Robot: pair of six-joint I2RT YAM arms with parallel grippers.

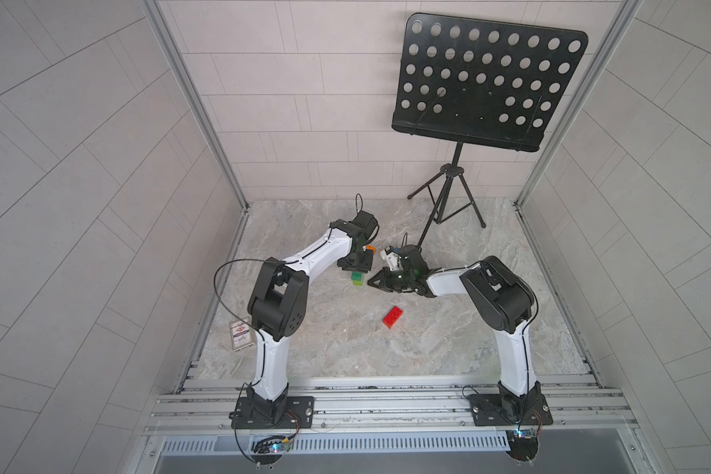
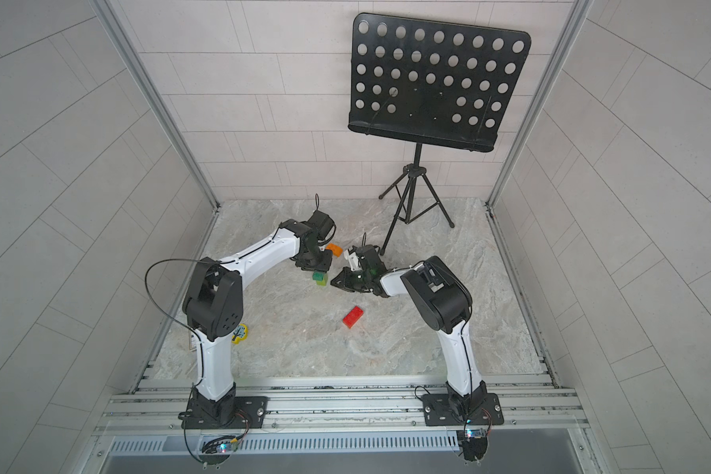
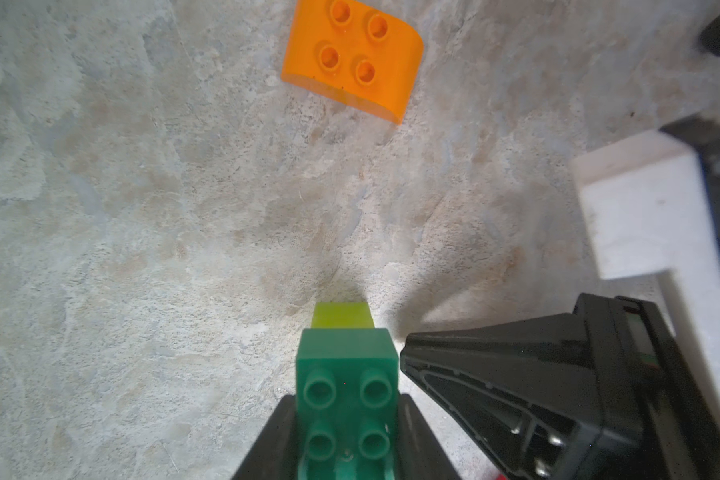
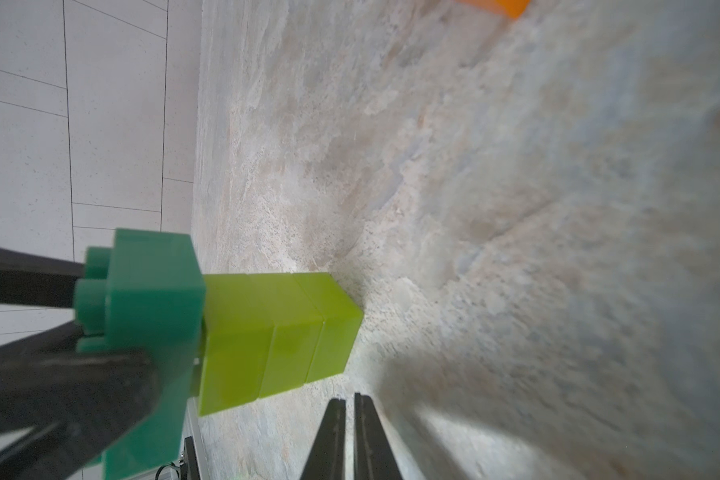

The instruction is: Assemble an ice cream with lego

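My left gripper is shut on a teal brick (image 3: pixel 346 356), studs up in the left wrist view. Lime bricks (image 4: pixel 260 336) extend from the teal one's side in the right wrist view, stacked in several sections. My right gripper is shut with nothing between its fingertips, close beside the lime bricks. An orange rounded brick (image 3: pixel 352 56) lies on the floor beyond the grippers. A red brick (image 1: pixel 392 316) lies nearer the front, below the grippers in both top views.
A black music stand (image 1: pixel 486 87) stands at the back right, a tripod leg reaching near the right gripper. A card box (image 1: pixel 241 335) and a yellow item (image 2: pixel 240 333) lie at front left. The front centre floor is mostly clear.
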